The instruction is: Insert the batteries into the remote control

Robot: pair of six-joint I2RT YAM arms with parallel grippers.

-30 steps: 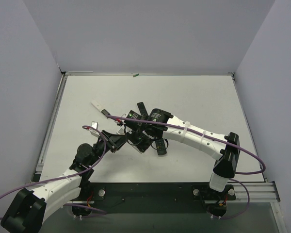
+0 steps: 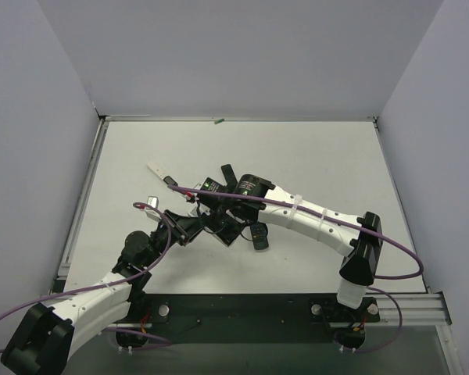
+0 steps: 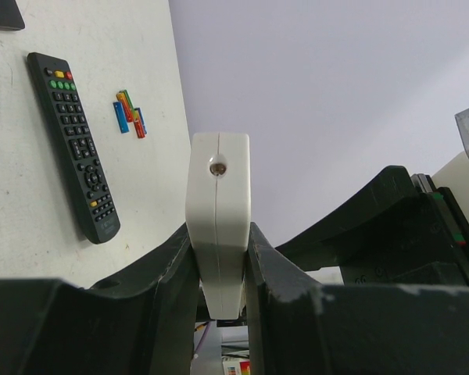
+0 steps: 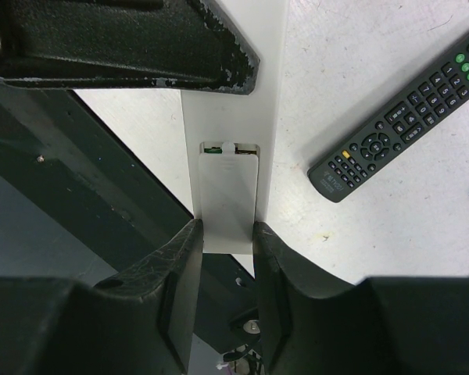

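A white remote (image 3: 217,203) is held up in my left gripper, which is shut on its body. In the right wrist view its back (image 4: 234,117) faces me; the battery cover (image 4: 228,195) sits on it, with a narrow opening at its upper edge showing something green. My right gripper has its fingertips either side of the cover's lower end, part open around it; whether they grip it is unclear. Several small batteries (image 3: 127,113) in blue, red and green lie on the table in the left wrist view.
A black remote (image 3: 76,148) lies on the table beside the batteries. In the top view another white remote (image 2: 156,168) and further dark remotes (image 2: 259,238) lie around the arms. The table's back and right are mostly clear.
My right arm has shifted very slightly since a second ago; my left arm looks still.
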